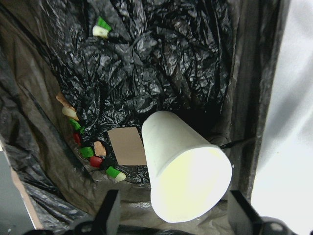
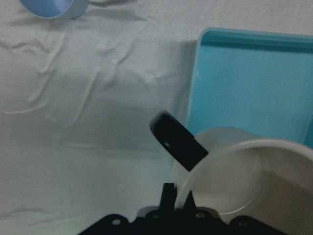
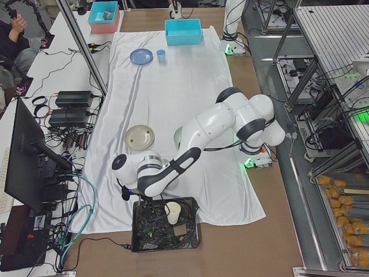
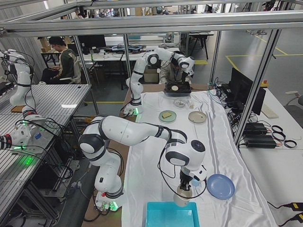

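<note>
A white cup (image 1: 168, 147) stands upright in a black plastic-lined bin (image 1: 146, 58), beside a brown square (image 1: 126, 144) and several small coloured bits. My left gripper hangs over it, open, fingers apart with nothing between them. In the right wrist view, my right gripper has a cream container (image 2: 244, 186) at its fingers, gripped by the rim over the edge of a turquoise tray (image 2: 244, 73). In the camera right view that container (image 4: 182, 198) hangs just over the edge of the tray.
A light blue cup (image 2: 54, 7) and blue plate (image 4: 220, 186) stand near the tray. A green plate (image 4: 167, 116) with a yellow item and a beige plate (image 3: 139, 137) sit on the white cloth.
</note>
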